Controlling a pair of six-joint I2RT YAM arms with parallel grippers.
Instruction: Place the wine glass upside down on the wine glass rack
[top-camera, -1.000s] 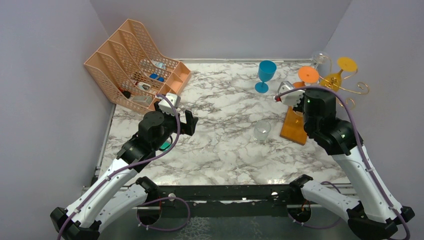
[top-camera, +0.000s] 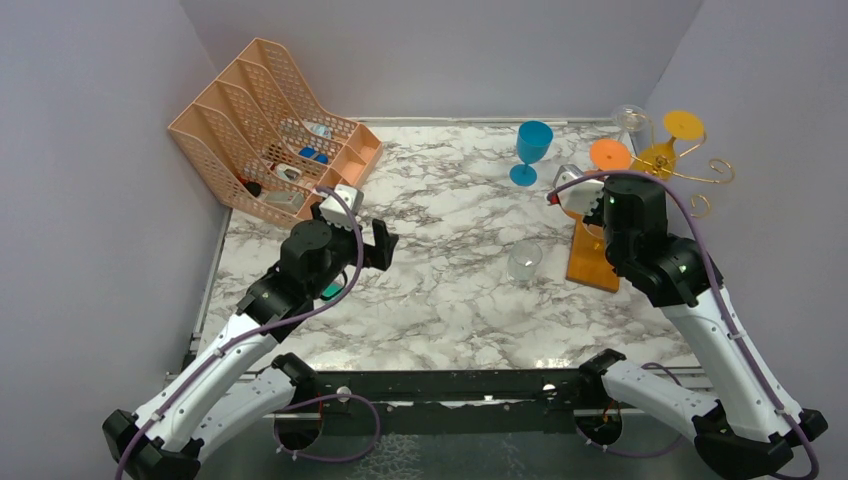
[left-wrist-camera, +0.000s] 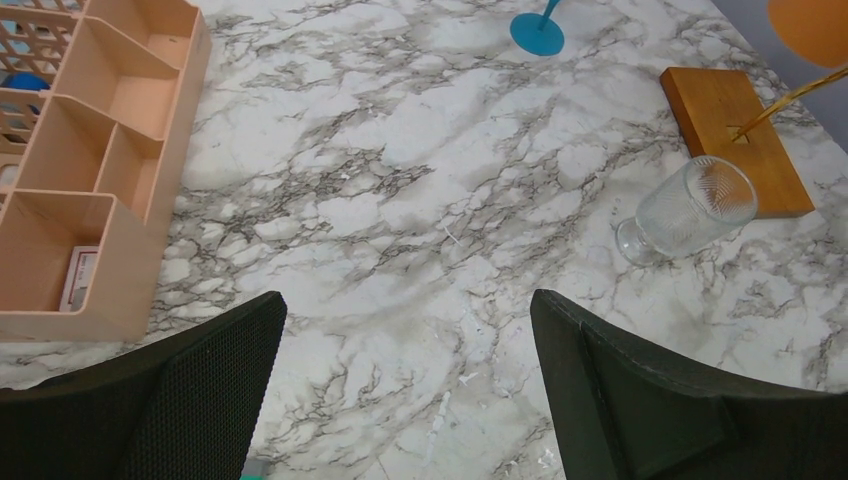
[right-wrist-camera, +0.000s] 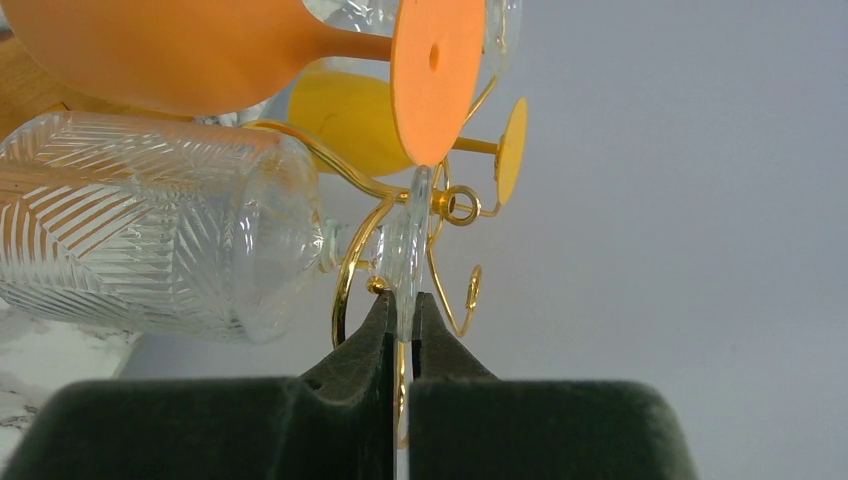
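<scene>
In the right wrist view my right gripper is shut on the foot of a patterned clear wine glass (right-wrist-camera: 150, 225). The glass lies sideways in that view, its stem at a gold loop of the rack (right-wrist-camera: 350, 270), beside the orange glass (right-wrist-camera: 180, 45) and yellow glass (right-wrist-camera: 345, 120). In the top view the arm mostly hides it. The rack's wooden base (top-camera: 590, 265) stands at the right of the table. Another clear glass (left-wrist-camera: 685, 210) stands to the left of it. My left gripper is open and empty over the left side.
A blue goblet (top-camera: 532, 142) stands at the back, left of the rack. A peach organiser (top-camera: 360, 150) with small items fills the back left. The table's middle is clear. Walls border the back and sides.
The rack has shifted slightly: its base to the right, its orange and yellow glasses to the left. My right gripper has moved very little; the left arm is nearly unchanged.
</scene>
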